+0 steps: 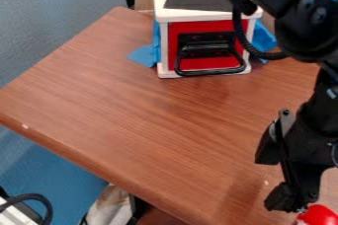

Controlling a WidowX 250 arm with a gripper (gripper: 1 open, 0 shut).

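Note:
A black gripper (288, 195) hangs low at the right edge of the wooden table, its fingers pointing down beside a red object (319, 217) that is cut off at the lower right corner. Whether the fingers are open or shut does not show clearly. At the back of the table stands a white box with a red front (185, 61), a black wire rack or handle on that front and a dark strip on top.
Blue cloth or padding (141, 55) lies behind and beside the box. The middle and left of the tabletop are clear. Beyond the left edge are a blue surface and a black cable (40, 200).

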